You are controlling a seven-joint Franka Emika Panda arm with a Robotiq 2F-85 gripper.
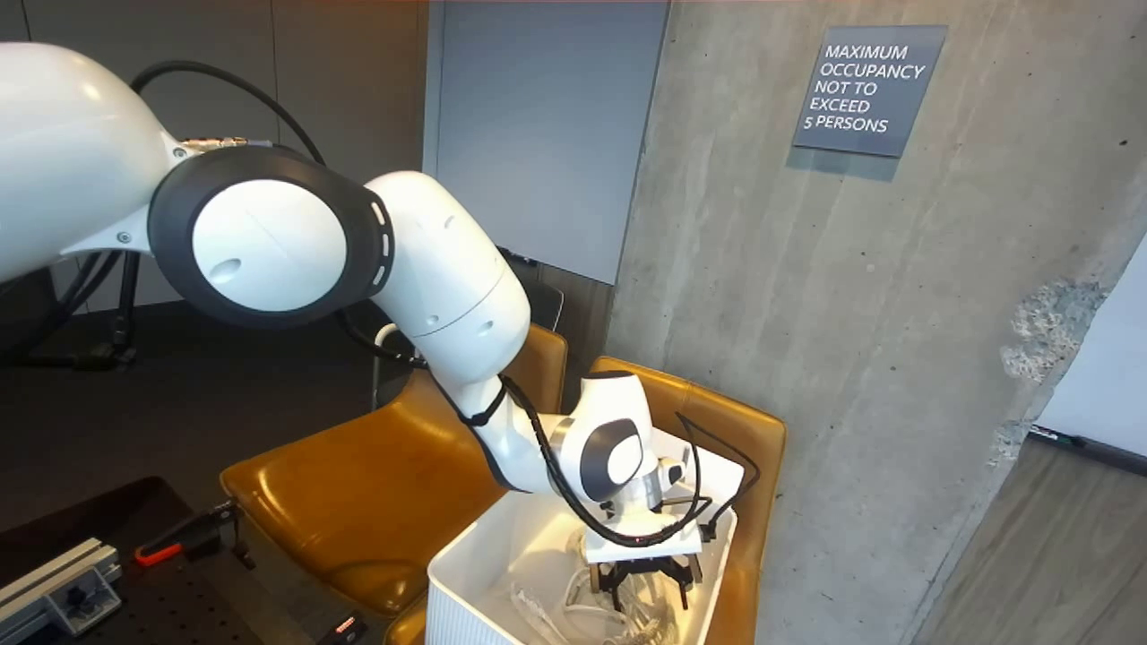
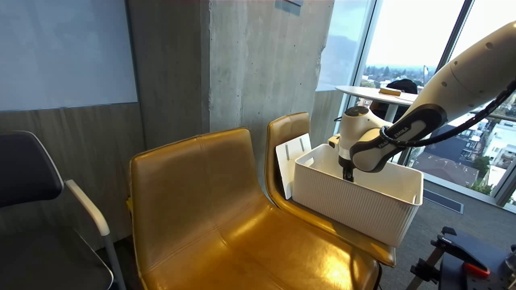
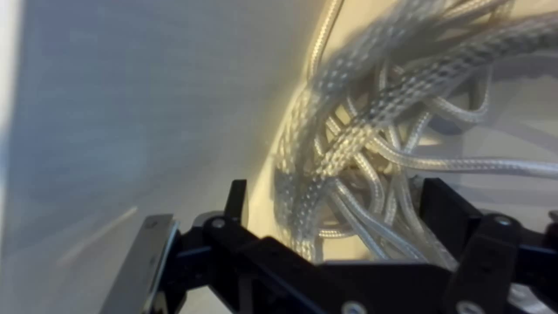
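Inside the white bin (image 2: 353,208) hangs my gripper (image 1: 650,602), pointing down with its fingers apart. Pale braided cables (image 3: 361,125) lie bundled in the bin; a thick grey sleeve and several thinner cords cross one another. In the wrist view the gripper stands open, and part of the bundle shows between and beyond its fingertips. Whether either finger touches the cables I cannot tell. The left finger (image 3: 236,201) is close to the bin's wall. In exterior view 2 the bin's side hides the cables and the fingertips sink behind the rim.
The bin rests on a tan chair (image 2: 271,164), a white panel (image 2: 291,162) leaning against its backrest. Another tan chair (image 2: 203,193) stands beside it. A dark bench (image 1: 161,602) holds a clamp (image 1: 177,541). The concrete wall (image 1: 860,322) rises behind the chairs.
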